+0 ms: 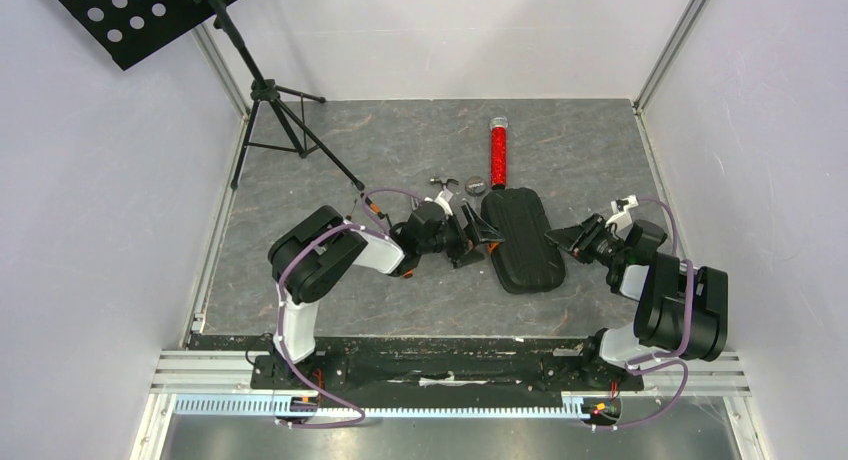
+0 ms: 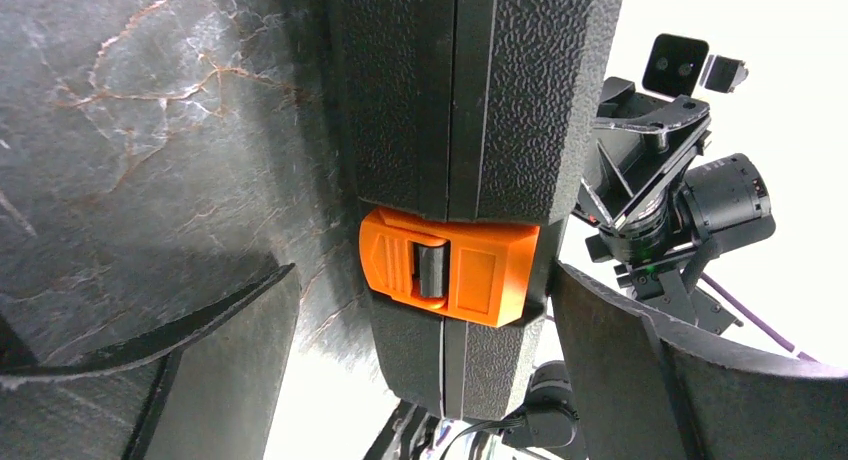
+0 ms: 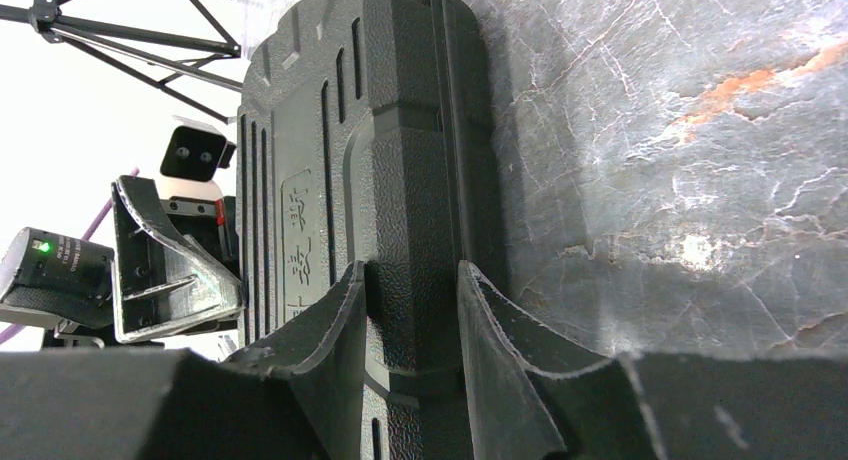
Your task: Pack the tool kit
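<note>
The black tool case (image 1: 522, 242) lies on the grey floor between the two grippers. Its orange latch (image 2: 445, 265) faces my left gripper, which stands open around the latch side in the left wrist view. My right gripper is at the case's opposite long side, fingertips part open on either side of a ribbed edge of the case (image 3: 405, 200); whether they grip it is unclear.
A red cylinder (image 1: 498, 152) lies behind the case, with a round tape measure (image 1: 475, 185) and a hammer (image 1: 443, 184) to its left. A black stand (image 1: 280, 110) occupies the back left. Floor is clear at the back right.
</note>
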